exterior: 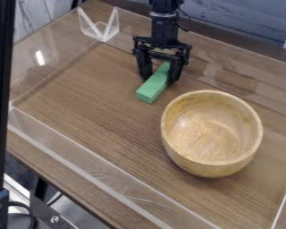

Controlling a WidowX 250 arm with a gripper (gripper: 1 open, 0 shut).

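Observation:
A green block (153, 88) lies on the wooden table, slanting toward the lower left. The black gripper (160, 59) reaches down from the top of the view to the block's upper end, its dark fingers around that part. Whether the fingers press on the block is too small to tell.
A large tan bowl (211, 132) sits at the right, just below the block. A clear plastic object (99, 25) stands at the back left. The left and lower middle of the table (86, 134) are clear. Dark cables lie at the lower left corner.

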